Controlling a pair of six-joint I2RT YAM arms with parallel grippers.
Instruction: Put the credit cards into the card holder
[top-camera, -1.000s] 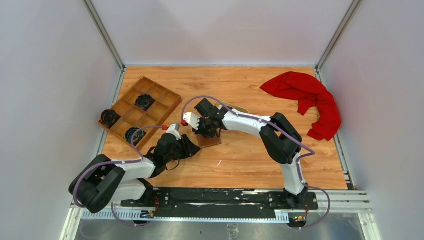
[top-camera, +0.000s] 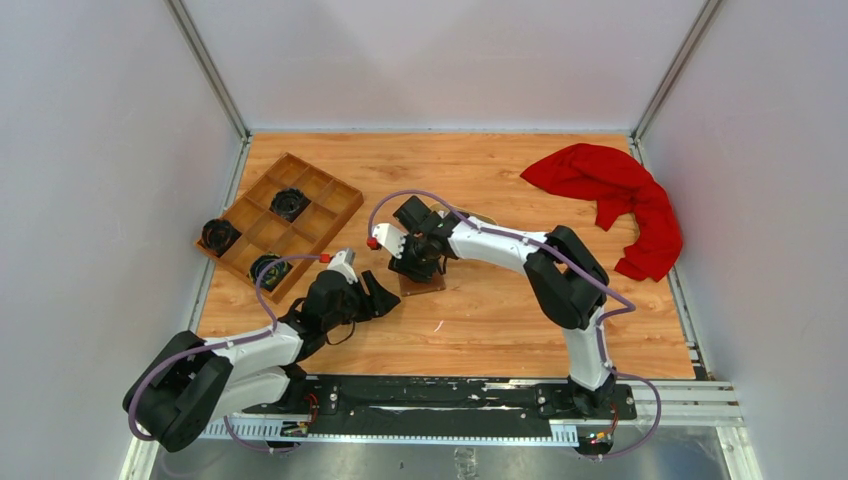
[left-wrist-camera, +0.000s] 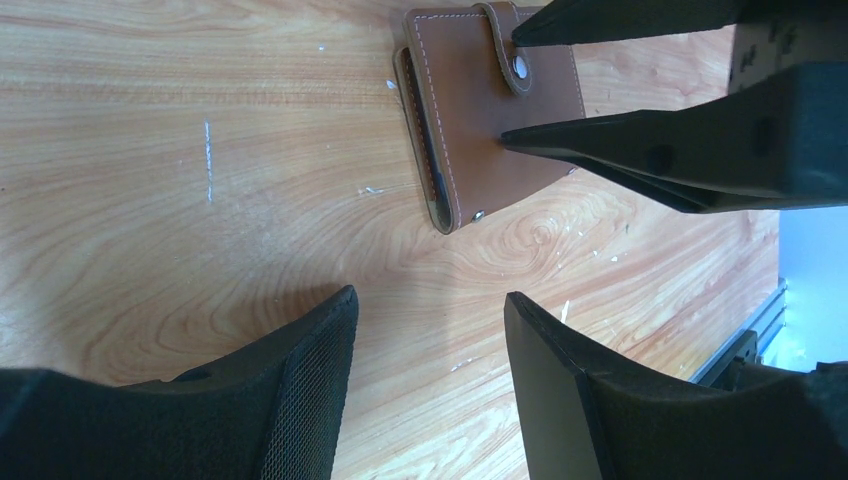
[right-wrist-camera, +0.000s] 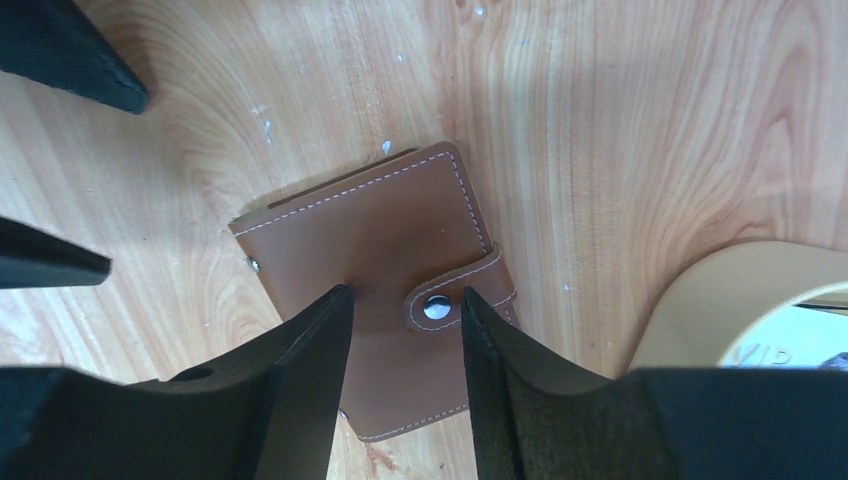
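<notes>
The card holder (top-camera: 424, 286), brown leather with white stitching, lies closed on the table. In the right wrist view its snap strap (right-wrist-camera: 462, 290) looks fastened. My right gripper is open above the holder, its fingers to either side of the snap; the left wrist view shows those fingers (left-wrist-camera: 600, 140) reaching over the leather. Open and empty, my left gripper stands just short of the holder's near corner. No card can be made out for certain; a pale printed item (right-wrist-camera: 790, 338) shows inside a beige container.
That beige container (top-camera: 484, 218) stands behind the right gripper, partly hidden by it. A wooden compartment tray (top-camera: 345, 203) with coiled black cables lies at the left. Red cloth (top-camera: 620, 195) covers the back right. The table's front right is clear.
The left gripper's fingers have spread from nearly together to open. The holder and right gripper have shifted slightly to the right, and the left arm has moved a little left.
</notes>
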